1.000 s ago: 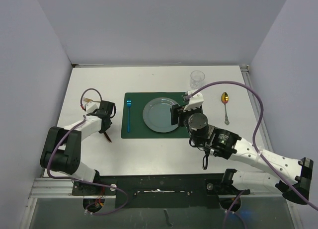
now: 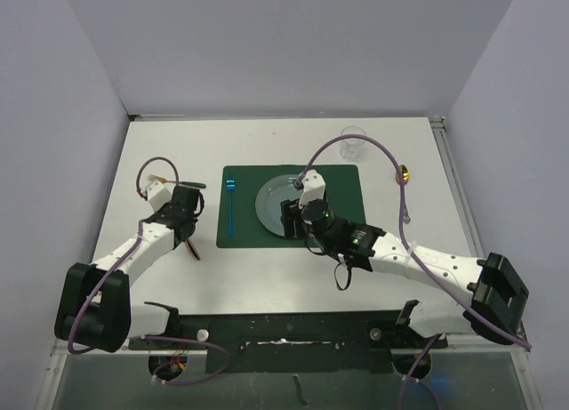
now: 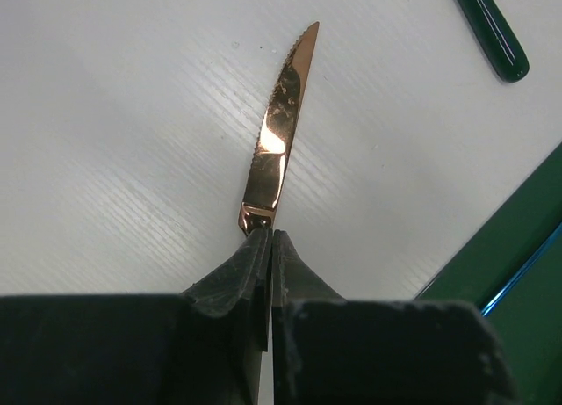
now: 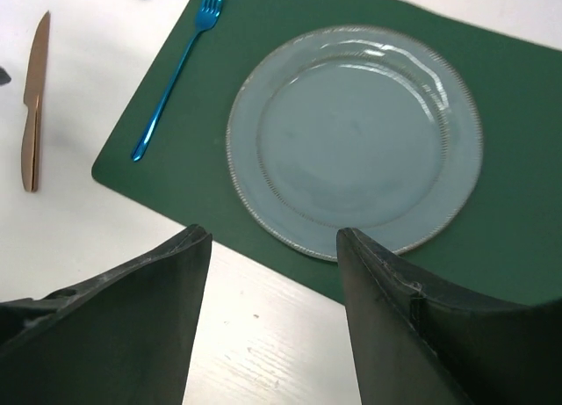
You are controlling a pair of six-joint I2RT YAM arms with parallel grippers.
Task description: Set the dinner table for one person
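A copper-coloured knife (image 3: 279, 133) with a serrated edge lies on the white table left of the green mat. My left gripper is shut over its handle end in the left wrist view and hides the handle. In the right wrist view the whole knife (image 4: 35, 102) shows, and a dark tip at the left edge stands apart from it. A grey plate (image 4: 351, 141) rests on the green mat (image 4: 518, 159), with a blue fork (image 4: 180, 71) to its left. My right gripper is open above the plate's near edge, nothing between its fingers.
A green handle (image 3: 492, 32) lies beyond the knife; gold fork tines (image 2: 157, 178) show near it in the top view. A clear glass (image 2: 353, 145) stands at the back right. Partly behind the right arm's cable lies a gold spoon (image 2: 404, 174). The front table strip is clear.
My right arm has swung left, bringing its gripper over the plate. The left arm has shifted slightly left. The knife, plate and blue fork look unmoved.
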